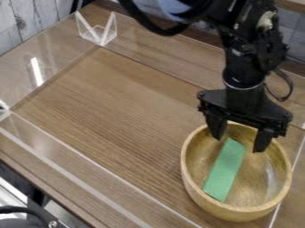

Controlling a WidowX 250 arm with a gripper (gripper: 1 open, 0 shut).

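A green block [224, 171] lies in a round tan bowl [265, 200] at the lower right. My black gripper [243, 125] hangs over the bowl's back part, its two fingers spread apart, one toward the left and one toward the right, with nothing seen held between them.
The wooden table [95, 116] is clear across its middle and left. A small clear wire-like stand [98, 29] is at the back left. The table edge runs along the lower left.
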